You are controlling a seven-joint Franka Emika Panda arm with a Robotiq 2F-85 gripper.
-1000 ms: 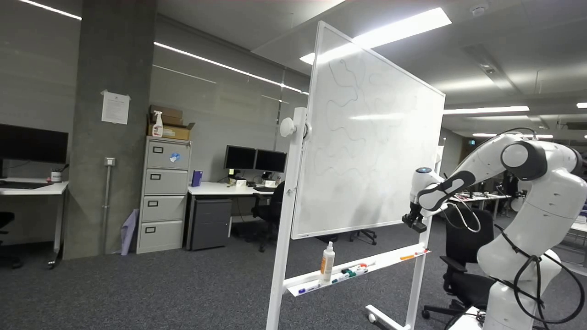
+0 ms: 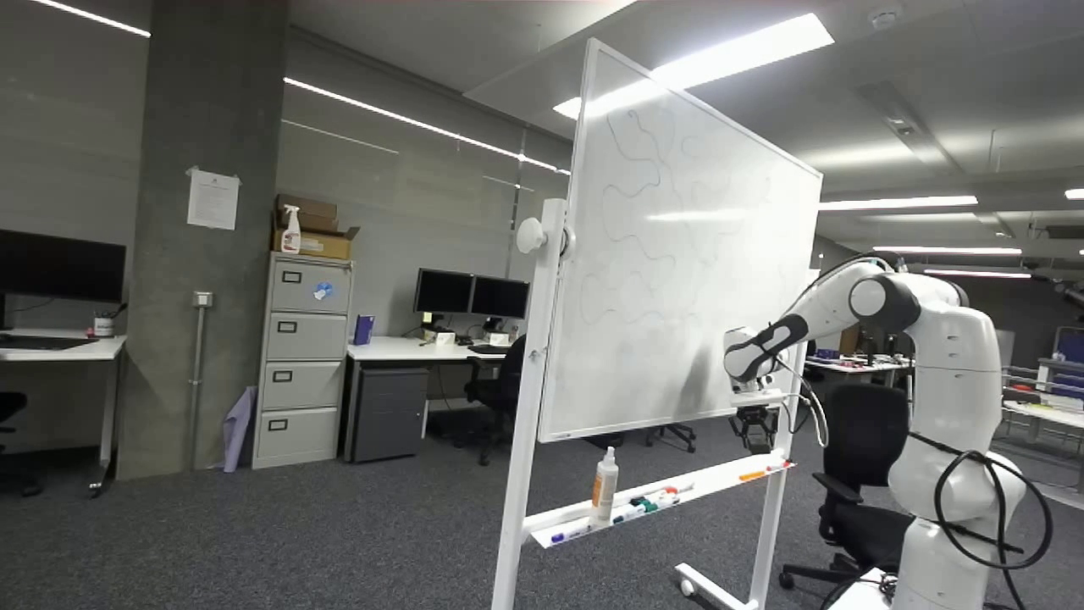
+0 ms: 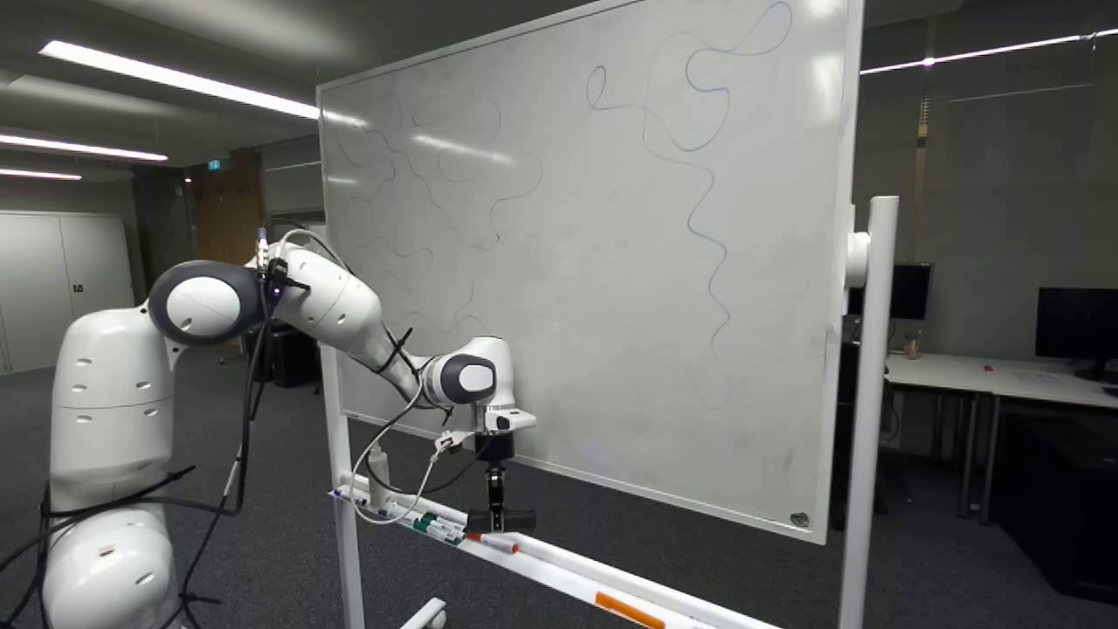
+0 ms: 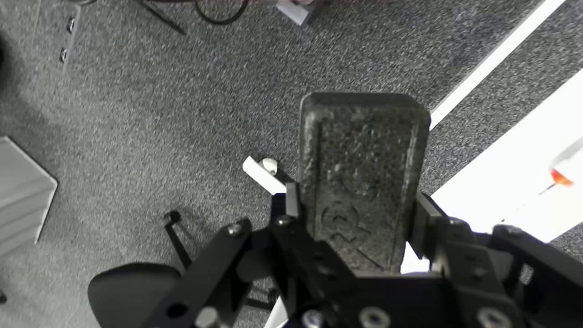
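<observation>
My gripper is shut on a dark block-shaped whiteboard eraser (image 4: 363, 164), one finger against each long side, in the wrist view. In exterior view 2 the eraser (image 3: 515, 520) hangs level under the downward-pointing gripper (image 3: 497, 505), over or close to the pen tray (image 3: 555, 571); whether they touch I cannot tell. Above and behind stands the whiteboard (image 3: 629, 314), marked with faint wavy lines and a bolder blue squiggle toward its right side. Exterior view 1 has the gripper (image 2: 754, 432) just below the board's lower edge, near the tray's far end.
On the tray sit a spray bottle (image 2: 605, 486), several pens, and an orange marker (image 3: 629, 610). A red-capped marker (image 3: 497, 541) lies right by the eraser in exterior view 2. A black office chair (image 2: 864, 447) stands behind the arm.
The arm has swung left in exterior view 1, and the gripper has come down with the eraser toward the tray. It was tilted before and points straight down now.
</observation>
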